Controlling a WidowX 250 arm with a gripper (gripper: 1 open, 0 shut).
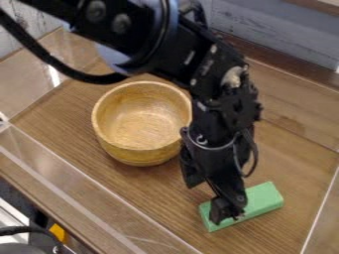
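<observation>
A light green block [257, 201] lies on the wooden table at the lower right. My black gripper [225, 189] is low over the block's left part, its fingers open; whether they touch the block is hard to tell. A yellow bowl [130, 117] stands behind and to the left of the gripper, partly hidden by the arm.
The wooden table [106, 198] has free room at the left front and at the right behind the block. A raised rim runs along the left front edge, and a pale wall stands at the back.
</observation>
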